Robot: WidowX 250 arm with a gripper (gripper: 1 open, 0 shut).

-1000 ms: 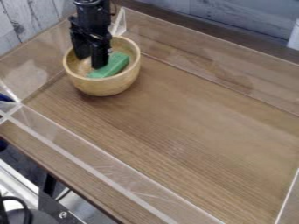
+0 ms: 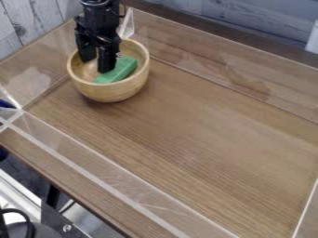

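Observation:
A wooden bowl (image 2: 108, 91) sits near the back left of the wooden table. Inside it lies a green block (image 2: 119, 70). The black gripper (image 2: 97, 58) reaches down from the top into the left part of the bowl, beside the green block. Its fingertips are small and dark here, and I see nothing clearly held between them.
The wooden table (image 2: 199, 149) is clear to the right and in front of the bowl. A pale wall runs along the back right. Cables and a blue item lie off the table's left edge.

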